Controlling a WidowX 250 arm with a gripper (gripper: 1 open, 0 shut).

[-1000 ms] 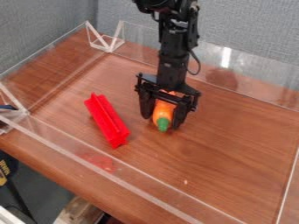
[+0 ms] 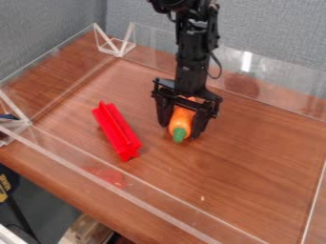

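Note:
My black gripper (image 2: 185, 105) reaches down from the top centre, its fingers around an orange object with a green end (image 2: 181, 124), like a carrot, lying on the wooden table. Whether the fingers grip it firmly is hard to tell. A red elongated block (image 2: 116, 130) lies to the left, apart from the gripper.
The wooden tabletop (image 2: 242, 176) is bordered by clear low walls, with white brackets (image 2: 112, 44) at the back left. The right and front parts of the table are clear.
The gripper and the orange object have shifted slightly to the right. The red block has not moved.

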